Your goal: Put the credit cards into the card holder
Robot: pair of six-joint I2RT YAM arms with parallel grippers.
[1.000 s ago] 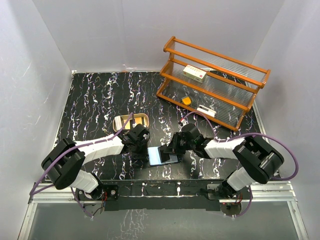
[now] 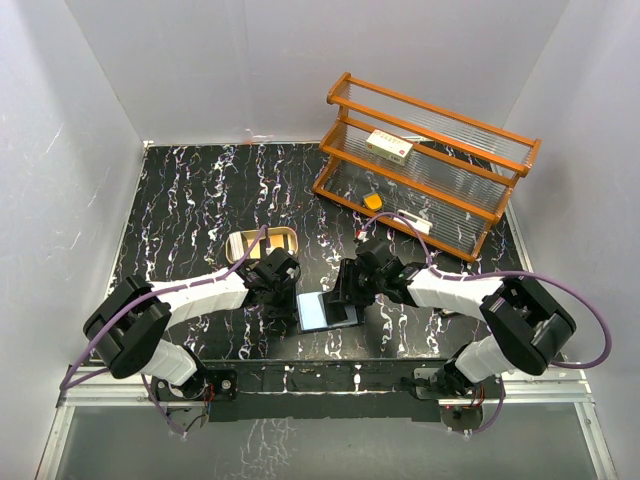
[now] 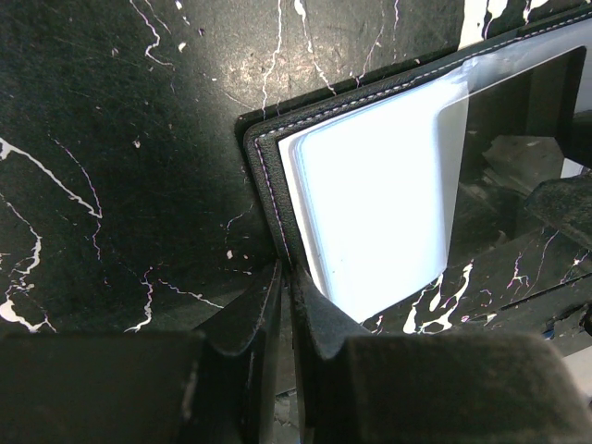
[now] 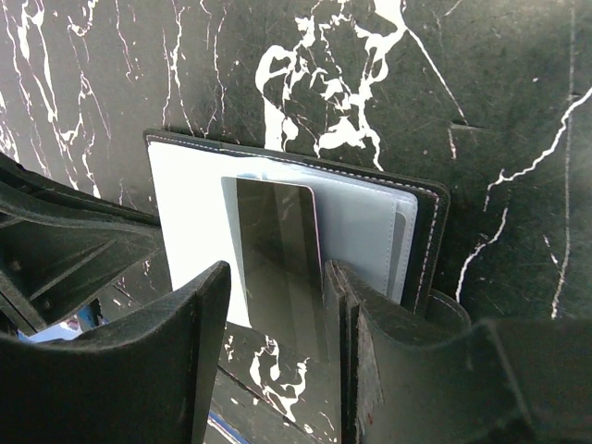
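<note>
The card holder [image 2: 312,312] lies open on the black marble table, its clear sleeves showing. In the left wrist view my left gripper is shut on the stitched edge of the card holder [image 3: 370,194]. A dark card [image 4: 276,250] lies loose on top of the holder, near its middle. Just over that card's edge, my right gripper stands open, with one finger beside the card's right edge. The tan tray [image 2: 240,232] behind the left arm holds more cards, partly hidden by that arm.
A wooden rack [image 2: 420,180] with a white box [image 2: 389,148] and a small yellow item [image 2: 372,201] stands at the back right. The back left of the table is clear.
My right arm has shifted slightly over the card holder. The left arm and the holder look nearly unmoved.
</note>
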